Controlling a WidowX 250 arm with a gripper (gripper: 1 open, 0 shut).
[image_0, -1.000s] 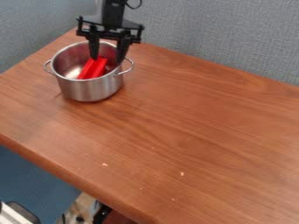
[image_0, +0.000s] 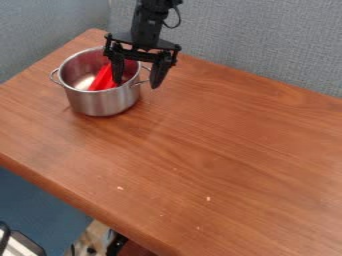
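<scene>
A steel pot (image_0: 104, 100) with two side handles stands at the left of the wooden table. A red object (image_0: 102, 78) lies inside it, partly hidden by my gripper. My black gripper (image_0: 136, 73) is low over the pot, one finger over the red object inside the rim and the other outside near the right rim. Its fingers are spread apart; whether anything touches the red object is hard to tell.
The wooden table (image_0: 234, 160) is clear to the right and in front of the pot. Grey padded walls (image_0: 267, 50) stand behind and to the left. The table's front left edge drops to a blue floor.
My gripper has come down and moved right over the pot, its fingers now lower around the right part of the rim. The pot shows little or no movement.
</scene>
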